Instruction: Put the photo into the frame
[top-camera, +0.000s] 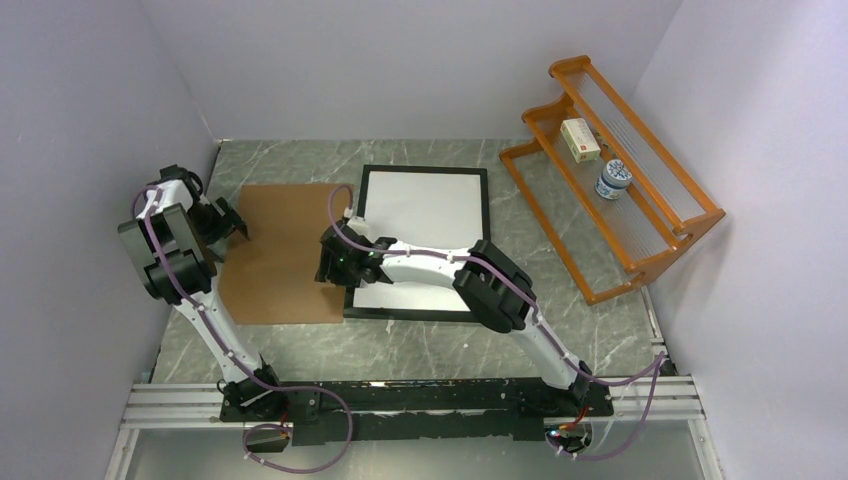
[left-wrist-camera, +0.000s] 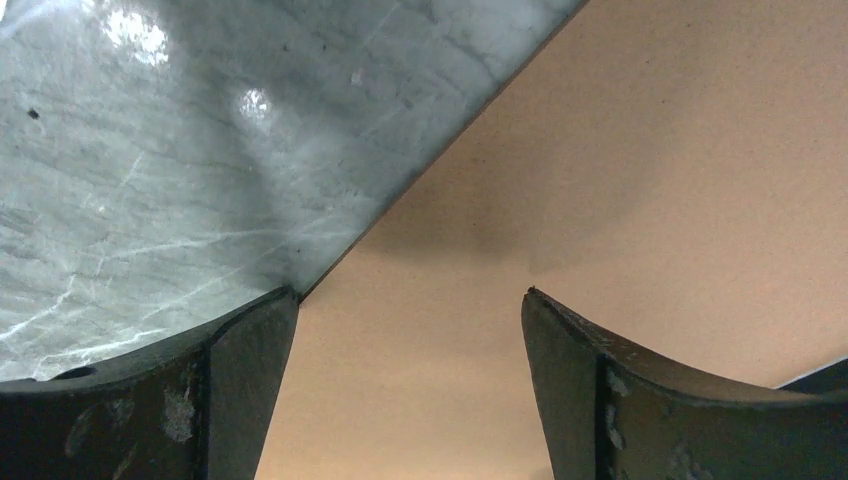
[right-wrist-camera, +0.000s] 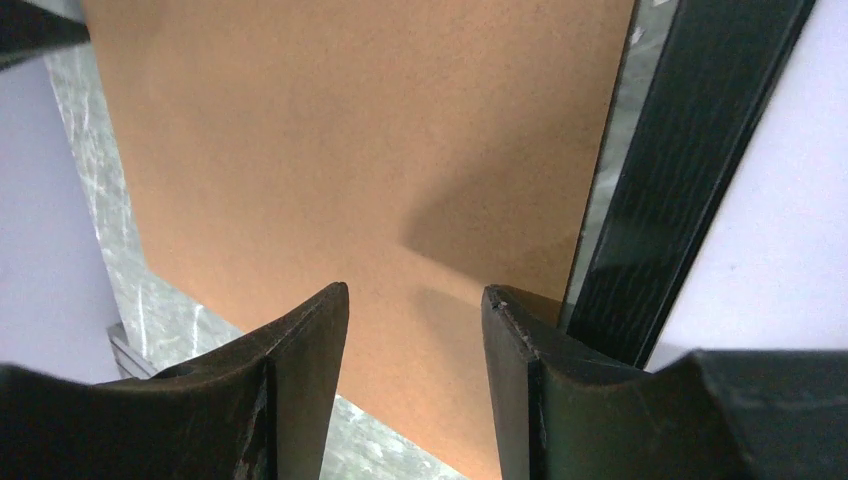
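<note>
A flat brown board lies on the grey marble table, beside the left side of a black frame with a white inner area. In the right wrist view a narrow grey strip separates the board from the black border. My left gripper is open at the board's left edge, one finger over marble and one over brown. Open too, my right gripper stands at the board's right side near the frame, nothing between its fingers. No separate photo can be made out.
An orange wooden shelf with a small box and a blue-white jar stands at the right. Bare marble shows in front of the frame. A wall rises close by the left arm.
</note>
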